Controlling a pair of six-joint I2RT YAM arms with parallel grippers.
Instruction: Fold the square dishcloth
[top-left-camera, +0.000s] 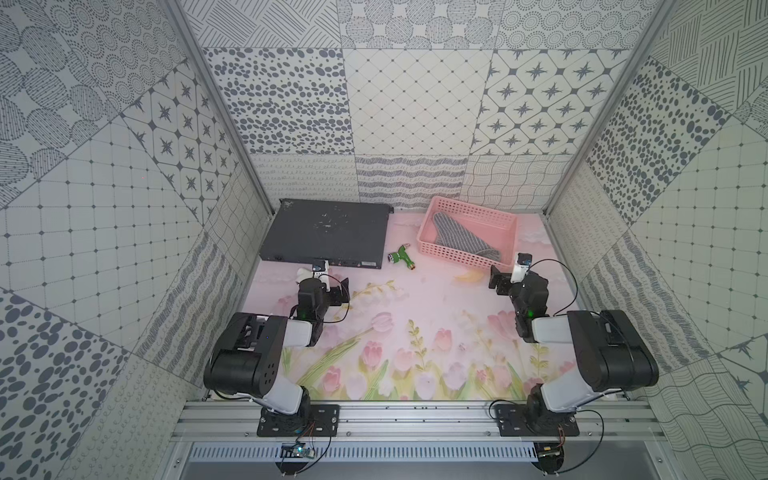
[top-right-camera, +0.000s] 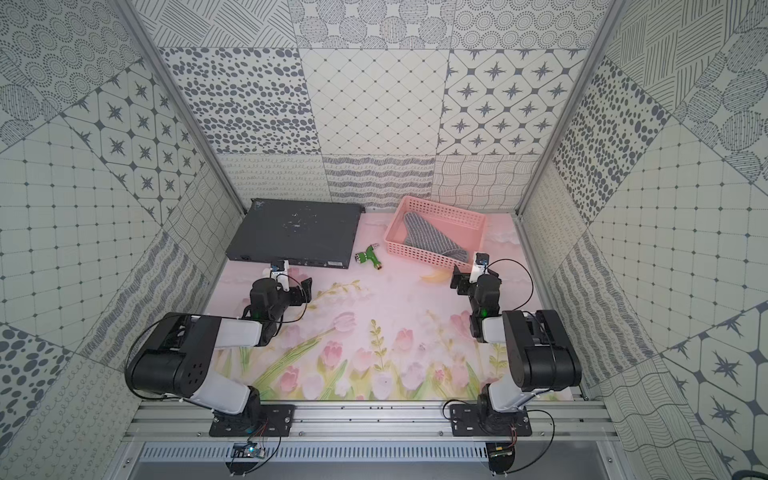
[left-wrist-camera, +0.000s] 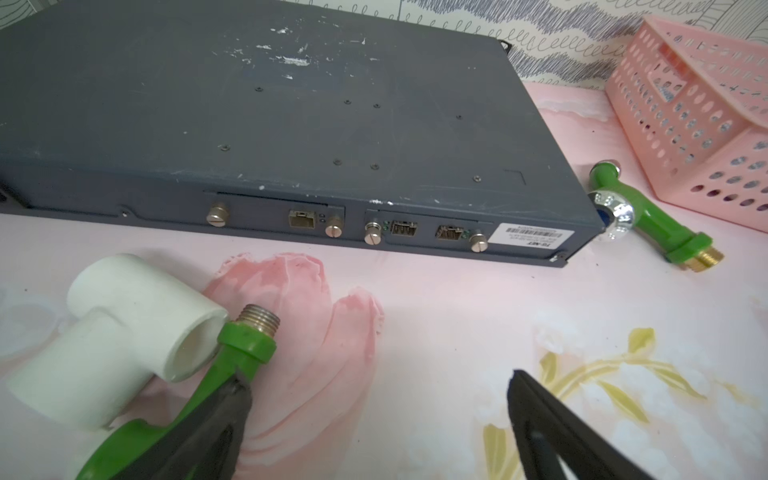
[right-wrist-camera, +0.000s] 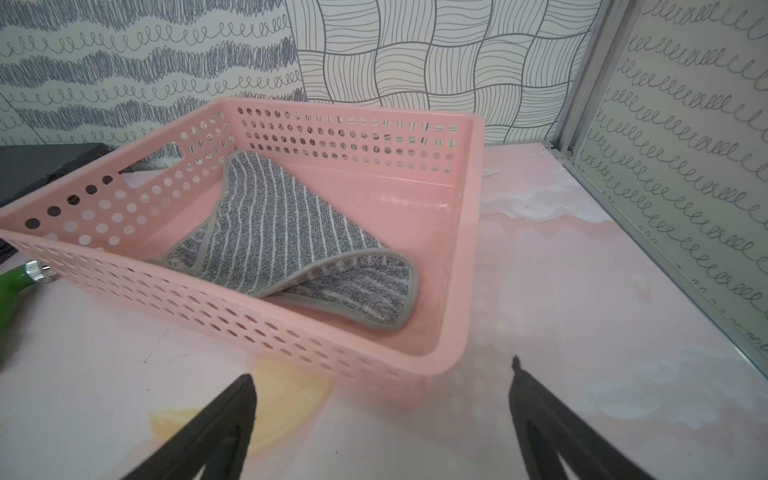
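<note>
A grey striped dishcloth with a pale hem lies crumpled inside the pink basket, one corner raised against the basket's left back wall and another part folded over near the front. From above, the same dishcloth slants across the basket floor. My right gripper stands open just in front of the basket, its fingers wide apart and empty. On the left, my open gripper is over the table in front of the dark metal box, also holding nothing. No part of the cloth shows in the left wrist view.
The dark box fills the back left. Between it and the basket lies a green fitting. A white pipe tee and another green fitting lie by my left gripper. The flowered table's middle and front are clear.
</note>
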